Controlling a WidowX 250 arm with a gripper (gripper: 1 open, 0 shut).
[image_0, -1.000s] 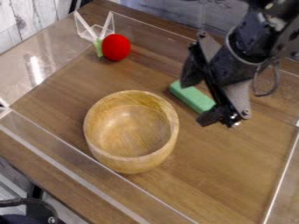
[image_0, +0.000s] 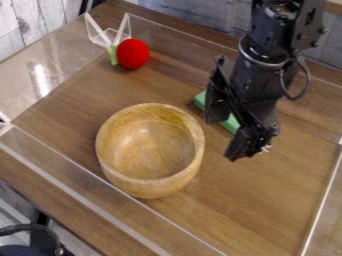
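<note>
A black gripper (image_0: 234, 120) hangs over the right half of the wooden table, its fingers pointing down on either side of a green block (image_0: 214, 106), which it partly hides. Whether the fingers touch the block cannot be told. A wooden bowl (image_0: 150, 175) sits to the lower left of the gripper.
A red ball (image_0: 132, 54) lies at the back left beside a small white and green object (image_0: 110, 35). The front right and left parts of the table (image_0: 267, 200) are clear. A light rail runs along the left edge.
The arm has shifted down and left, toward the green block, and now appears narrower. The bowl and ball have not moved.
</note>
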